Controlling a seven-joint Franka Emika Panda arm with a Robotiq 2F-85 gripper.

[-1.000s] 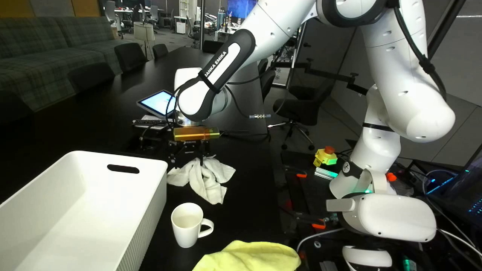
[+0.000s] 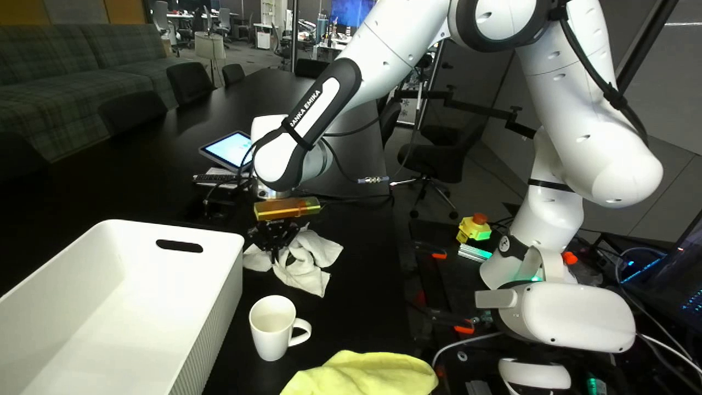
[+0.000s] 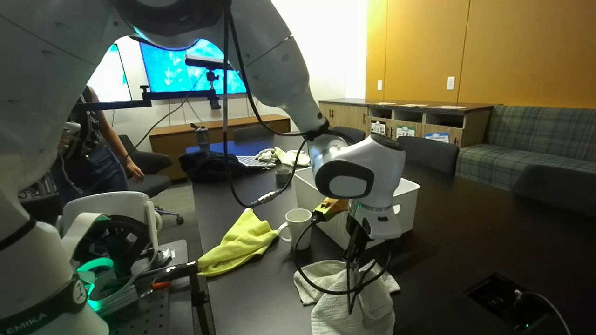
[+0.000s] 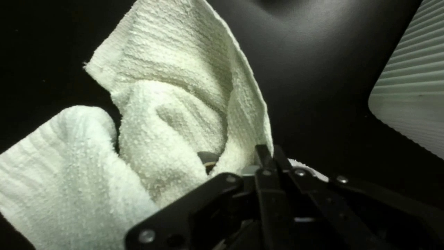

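A crumpled white towel [image 4: 170,104] lies on the dark table, its folds bunched up and one raised edge running to my fingertips in the wrist view. Down at this towel [image 2: 306,260] is my gripper, its two fingers close together with only a narrow gap showing. The towel's edge meets the fingertips, but whether it is pinched between them is hard to make out. From the other side, the same towel [image 3: 357,310] spreads under and in front of the gripper, with a black cable looping over it.
A large white bin [image 2: 233,263] stands close beside the towel. Nearby are a white mug [image 2: 271,329] and a yellow cloth [image 2: 362,375]. Beyond the gripper sits a tablet with a keyboard [image 2: 227,150]. The table to the right of the towel is clear in exterior view 1.
The gripper has come down a little onto the towel and its fingers, wide apart before, have drawn together. The towel's folds have shifted slightly around them. The bin, mug and yellow cloth are unmoved.
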